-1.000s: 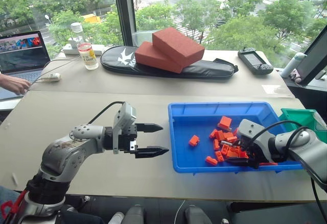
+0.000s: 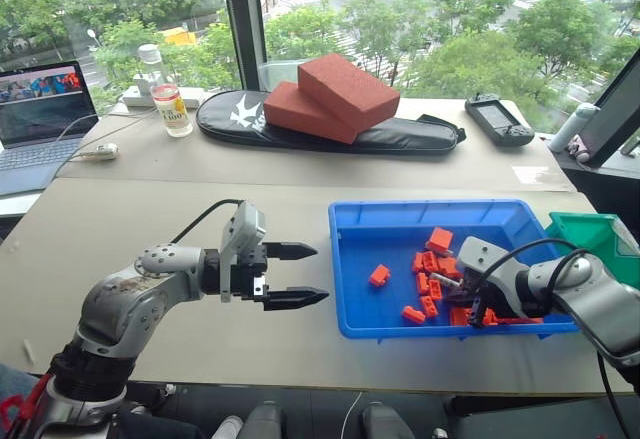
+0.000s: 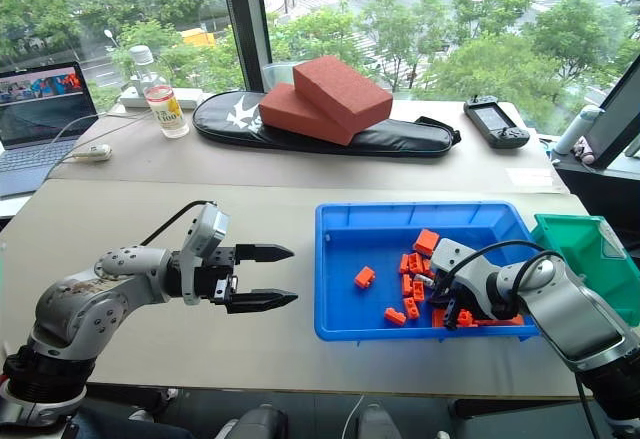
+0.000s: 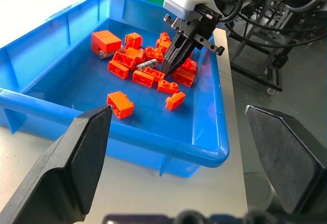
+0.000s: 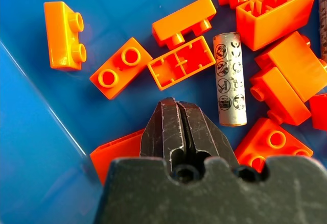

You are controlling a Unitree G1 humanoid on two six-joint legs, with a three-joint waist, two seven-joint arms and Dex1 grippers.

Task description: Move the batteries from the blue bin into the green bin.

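Inside the blue bin (image 2: 385, 224), a silvery battery (image 5: 229, 81) lies bare among orange bricks, just ahead and to the right of my right gripper in the right wrist view. That gripper's fingers are pressed together with no object between them, low over the bricks. A second battery shows partly at the right edge; in the left wrist view a battery (image 4: 106, 54) lies under a large brick. The green bin (image 3: 585, 249) stands against the blue bin's right side. My left gripper (image 2: 305, 274) is open and empty, left of the blue bin.
Orange bricks (image 4: 122, 104) are scattered over the middle and near part of the blue bin, several close around the battery. Table (image 2: 250, 349) left of the bin is clear. Red blocks (image 2: 330, 99) lie on a black case (image 2: 230, 124) at the back.
The battery is outside the fingers. My left arm has stayed still.
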